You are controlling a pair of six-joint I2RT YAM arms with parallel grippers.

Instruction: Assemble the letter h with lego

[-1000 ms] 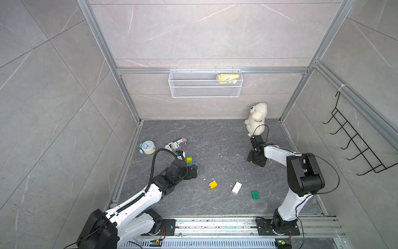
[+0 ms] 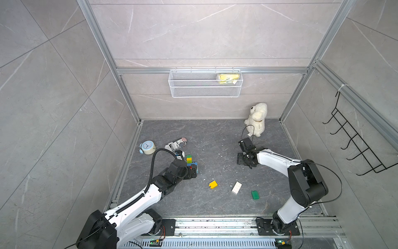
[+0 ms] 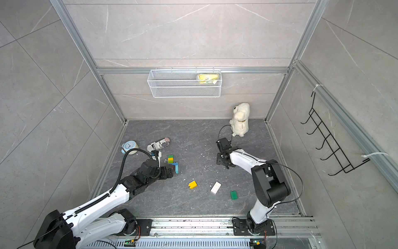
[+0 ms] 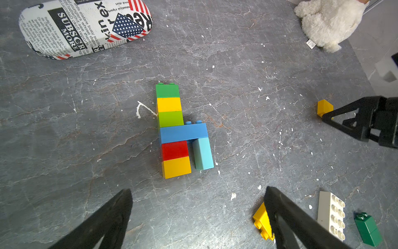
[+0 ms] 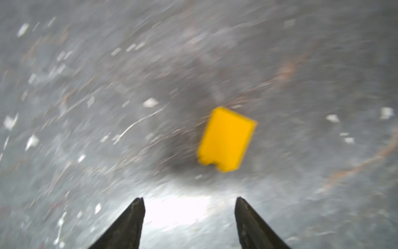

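In the left wrist view a brick column lies on the table: green (image 4: 167, 90), yellow (image 4: 169, 104) and light green (image 4: 170, 118), then a wider blue brick (image 4: 183, 132), red (image 4: 174, 150) and a lower yellow brick (image 4: 176, 167). A turquoise brick (image 4: 203, 153) sits below the blue brick's right end, with a gap between it and the red one. My left gripper stands open above, empty. On the right, my right gripper is open and empty, a small yellow brick (image 5: 227, 139) lying on the table just ahead of its fingertips.
Another yellow brick (image 2: 213, 184), a white brick (image 2: 236, 188) and a dark green brick (image 2: 255, 194) lie at the front. A printed cylindrical case (image 2: 175, 144), a clock (image 2: 147, 147) and a plush toy (image 2: 256, 119) stand farther back. The table's middle is clear.
My right arm swung left. The left arm and the loose front bricks have stayed put.
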